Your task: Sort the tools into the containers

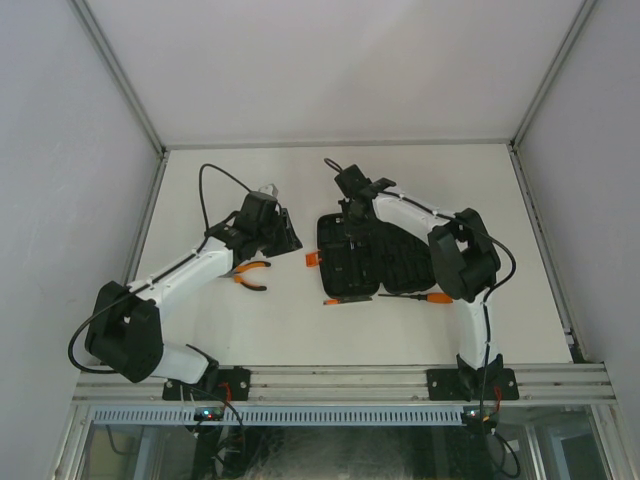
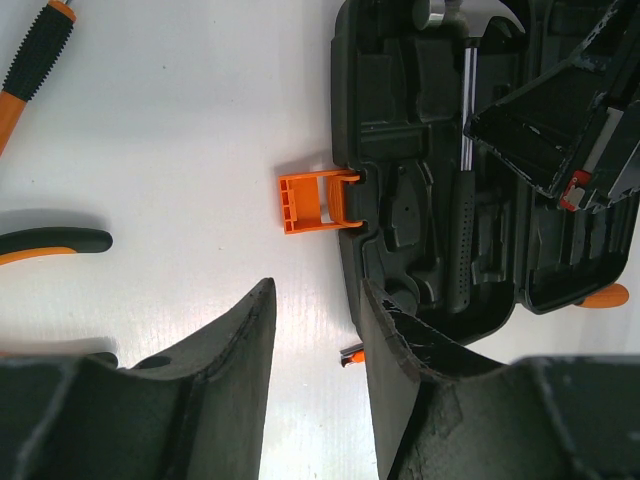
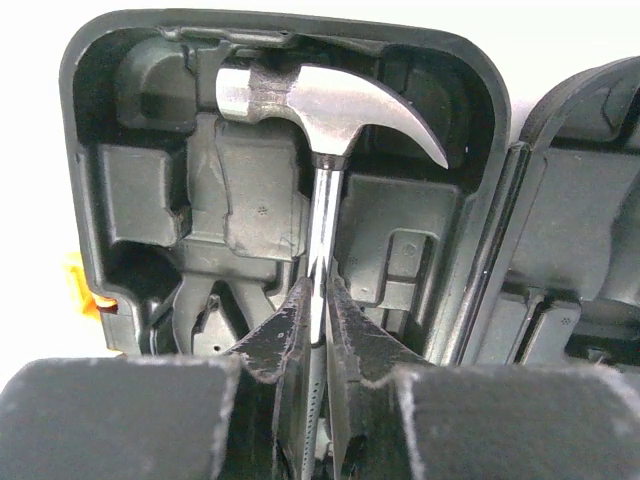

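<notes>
A steel claw hammer lies in the left half of the open black case. My right gripper is over the hammer's shaft, its fingers drawn close on either side of it; whether they grip it I cannot tell. To the left of the case, my left gripper stands open and empty above the table. Pliers with orange and black handles lie near the left arm. A ridged orange-and-black handle shows at the upper left in the left wrist view. An orange-handled screwdriver sits below the case.
The case's orange latch sticks out to its left. A slim tool with an orange part lies along the case's front edge. Bare table fills the front and back. The right arm reaches across the case's right half.
</notes>
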